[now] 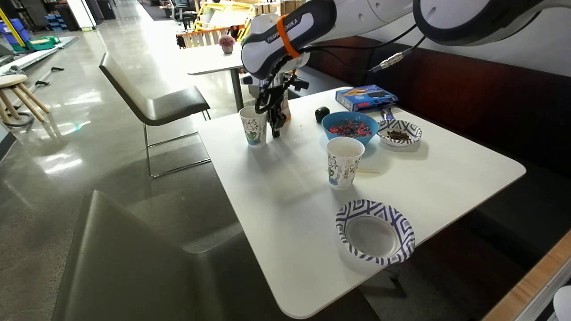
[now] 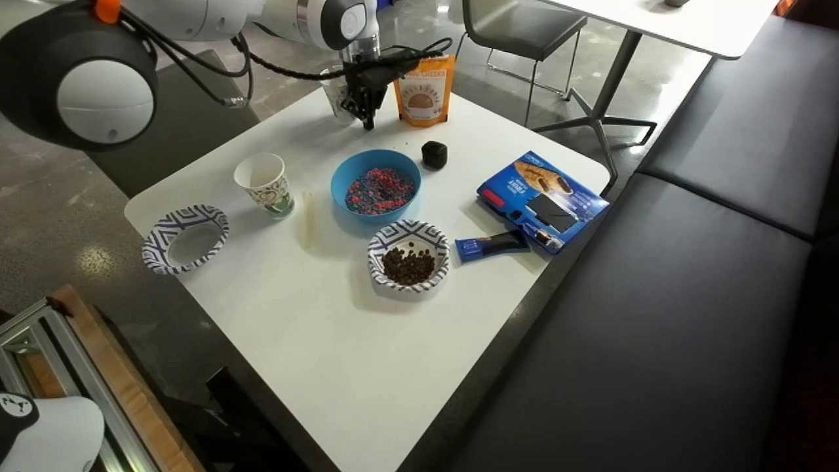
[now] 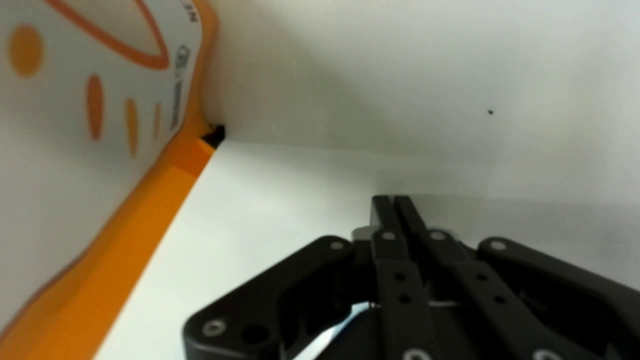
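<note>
My gripper is down at the white tabletop (image 3: 288, 198), its two black fingertips pressed together with no gap and nothing visible between them. In the wrist view the tiny green bit that lay on the table here is hidden from sight. From outside, the gripper (image 1: 276, 133) stands beside a patterned paper cup (image 1: 253, 128) at the table's far left corner. Close by on its other side is an upright orange and white pouch (image 2: 425, 94), which fills the left of the wrist view. A dark speck (image 3: 490, 112) lies on the tabletop, away from the fingers.
A blue bowl (image 2: 338, 185) of colourful bits sits near the table's middle, with a black lump (image 2: 434, 155) beside it. Around them stand another paper cup (image 1: 343, 166), an empty patterned bowl (image 1: 404, 235), a bowl of brown bits (image 2: 377, 263) and a blue box (image 2: 543, 196).
</note>
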